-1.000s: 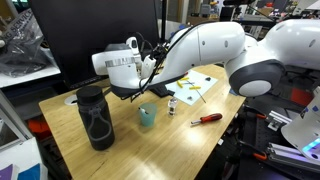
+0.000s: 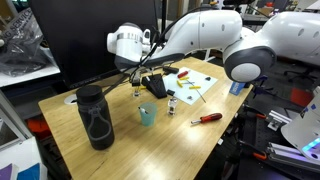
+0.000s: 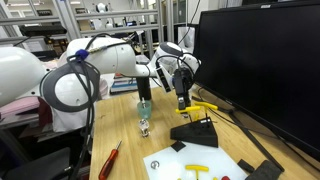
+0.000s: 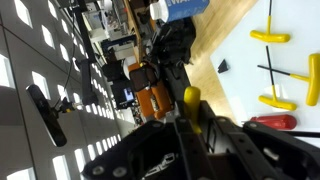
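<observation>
My gripper is shut on a yellow handle (image 4: 193, 105), which stands out between its fingers in the wrist view. In exterior view 2 the gripper (image 3: 183, 100) is over the table close to a black holder (image 3: 194, 133) with yellow handles at it; which of those handles is the held one is hard to tell there. More yellow-handled tools (image 4: 270, 36) lie on a white board (image 4: 240, 75). A translucent teal cup (image 2: 148, 116) stands on the table, nearer the front than the gripper.
A black cylinder (image 2: 96, 116) stands at the left. A small silvery object (image 2: 171, 106) and a red-handled screwdriver (image 2: 207, 119) are to the right of the cup. A large dark monitor (image 3: 255, 65) rises behind the work area. The wooden front of the table is mostly free.
The gripper end has moved up and back from the teal cup in exterior view 1, toward the black holder. The cup, screwdriver and black cylinder have stayed in place.
</observation>
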